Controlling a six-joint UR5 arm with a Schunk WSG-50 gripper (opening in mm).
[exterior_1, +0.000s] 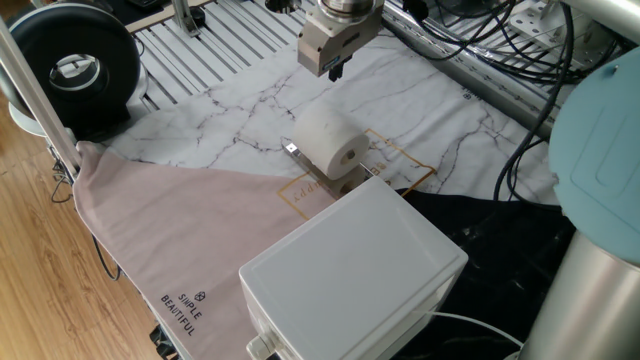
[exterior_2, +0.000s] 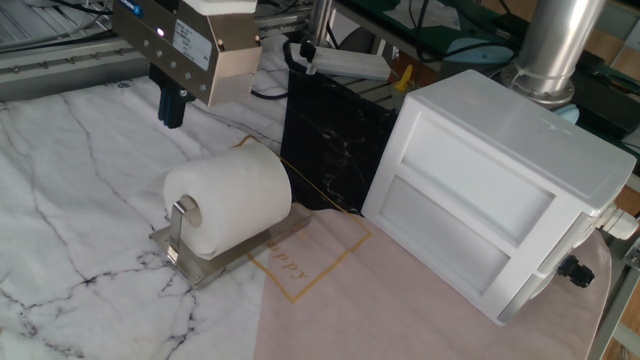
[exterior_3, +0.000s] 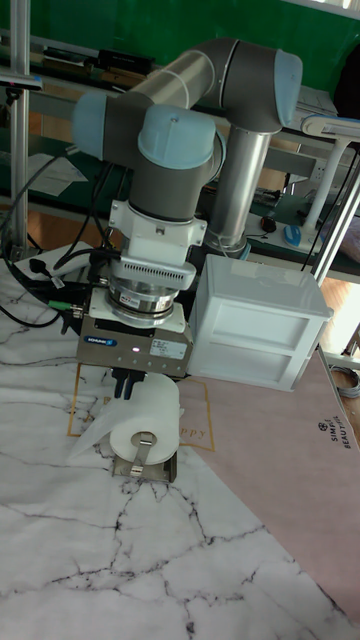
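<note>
A white paper roll (exterior_2: 228, 200) sits on its side on a metal holder (exterior_2: 212, 264), whose upright bracket enters the roll's core. In exterior view 3 a loose white sheet (exterior_3: 98, 429) slopes out from the roll's left side. My gripper (exterior_1: 337, 76) hangs above the cloth with its fingers pointing down. Exterior view 2 shows the black fingers (exterior_2: 172, 108) close together, beyond and above the roll and apart from it. The gripper looks shut, and nothing shows between its fingers.
A white drawer unit (exterior_1: 355, 270) stands close to the holder. Marbled cloth (exterior_1: 230, 115) and pink cloth (exterior_1: 180, 210) cover the table. Bare marbled cloth lies on the roll's other side. A round black object (exterior_1: 75, 70) stands at the far left, and cables (exterior_1: 500, 40) lie behind.
</note>
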